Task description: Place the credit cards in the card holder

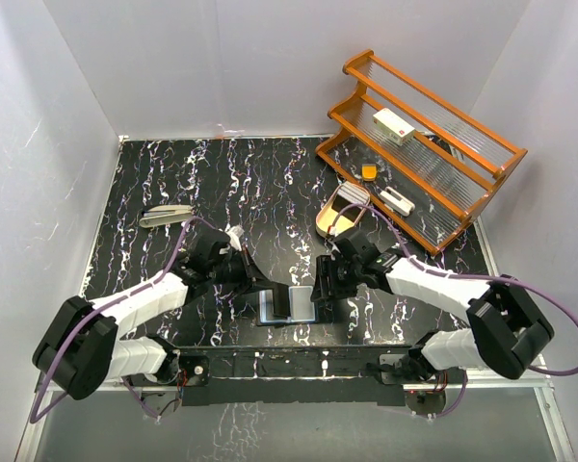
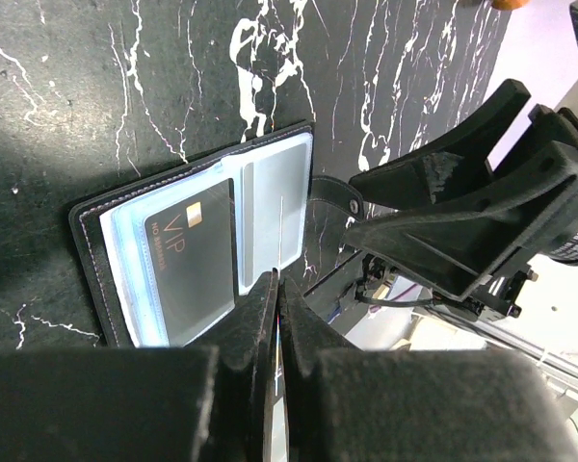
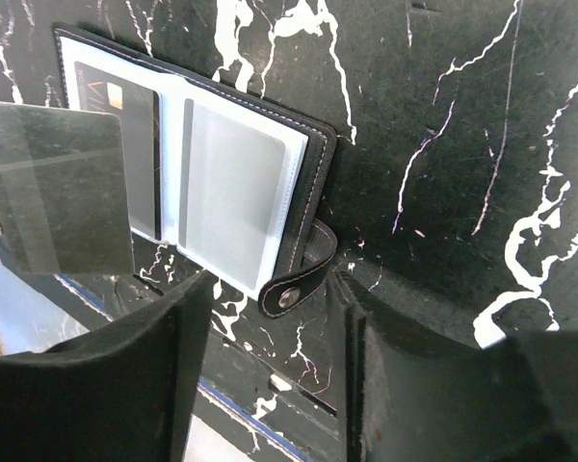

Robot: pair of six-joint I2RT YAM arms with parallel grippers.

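Observation:
The card holder point(image 2: 188, 175) lies open and flat on the dark marbled table, showing two clear sleeves. In its left half rests a black VIP card point(image 2: 186, 269); the right sleeve point(image 3: 233, 178) looks empty. My left gripper point(image 1: 257, 280) is shut on a dark card point(image 3: 56, 192). That card hangs over the holder in the top view, and the left wrist view catches it only edge-on, as a thin line. Right of the holder, my right gripper stands part open near the strap point(image 3: 291, 291) with its snap; nothing shows gripped between its fingers.
Behind the holder sits a pale tray point(image 1: 327, 223) with a dark item in it. A wooden rack point(image 1: 366, 137) leans at the back right, bearing a white box point(image 1: 394, 126). A grey object point(image 1: 165, 216) lies back left. The table's back middle is clear.

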